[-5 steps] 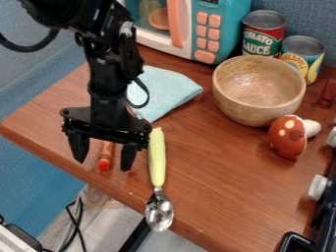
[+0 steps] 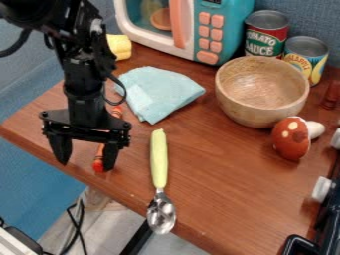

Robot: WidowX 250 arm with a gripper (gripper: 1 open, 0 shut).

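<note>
My black gripper (image 2: 85,149) hangs at the left near the table's front-left edge, its two fingers pointing down. An orange-red stick-like object (image 2: 101,159) lies beside and partly behind it; whether the fingers hold anything is hard to tell. A spoon with a pale yellow handle (image 2: 159,164) lies to the right of the gripper. A light blue cloth (image 2: 159,92) lies behind it.
A wooden bowl (image 2: 261,92), a red mushroom-like toy (image 2: 291,139), two cans (image 2: 265,35) and a toy microwave (image 2: 180,25) stand at the back and right. A black appliance (image 2: 312,229) occupies the right edge. The middle of the table is clear.
The arm and gripper have moved left, away from the spoon, and slightly back. The objects on the table appear unmoved.
</note>
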